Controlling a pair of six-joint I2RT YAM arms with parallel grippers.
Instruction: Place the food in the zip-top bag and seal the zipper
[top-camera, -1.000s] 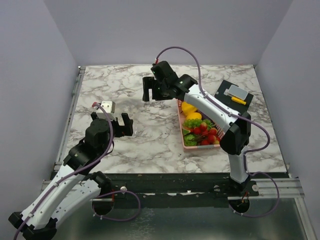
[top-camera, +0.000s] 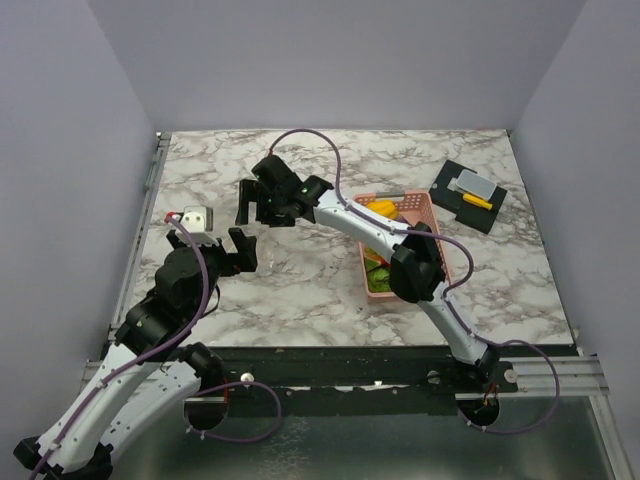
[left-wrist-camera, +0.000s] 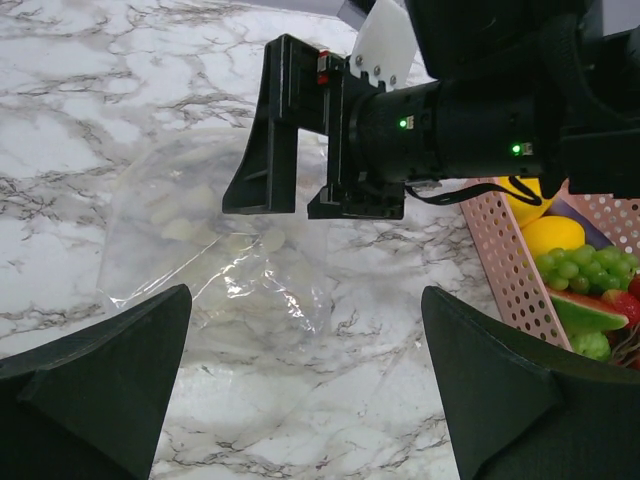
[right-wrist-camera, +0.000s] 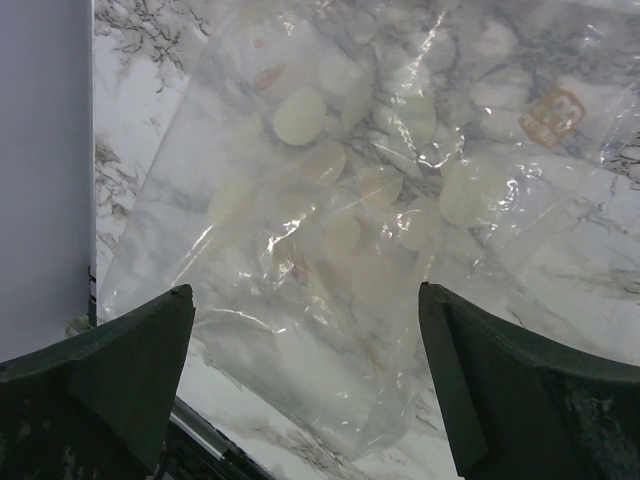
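A clear plastic bag (left-wrist-camera: 215, 280) lies flat on the marble table; pale rounded shapes and a small brown mark show in or on the bag (right-wrist-camera: 340, 230). It barely shows from above. My left gripper (top-camera: 243, 256) is over the bag's near side, its fingers apart and empty. Open as well, my right gripper (top-camera: 254, 214) hovers above the bag's far part, pointing left; its fingertips (left-wrist-camera: 262, 195) are seen over the plastic in the left wrist view. Whether either touches the bag, I cannot tell. The bag's zipper cannot be made out.
A pink basket (left-wrist-camera: 510, 275) of colourful fruit and vegetables stands right of the bag, partly under my right arm. At the far right lies a black board (top-camera: 448, 190) bearing a grey piece (top-camera: 476, 184) and a yellow one (top-camera: 478, 202). The table between basket and board's front is clear.
My right gripper has moved left and toward the near side, its arm now covering more of the basket. The left gripper has shifted slightly left. Both stay open.
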